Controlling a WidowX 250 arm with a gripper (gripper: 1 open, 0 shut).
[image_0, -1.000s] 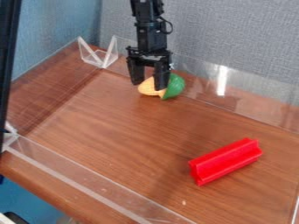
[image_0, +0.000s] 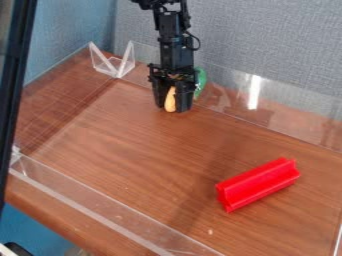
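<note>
My black gripper (image_0: 171, 92) is low at the back of the wooden tray, shut on an orange-yellow object (image_0: 170, 99) that shows between and below its fingers. The object's green end shows just behind and to the right, partly hidden by the gripper.
A red bar-shaped block (image_0: 257, 184) lies at the front right of the wooden floor. Clear low walls edge the tray, with a clear bracket (image_0: 112, 62) at the back left corner. The middle and front left of the floor are clear.
Since a second ago, my gripper has come down and closed on the orange-yellow object, which now looks more upright. The object's green end is now more hidden.
</note>
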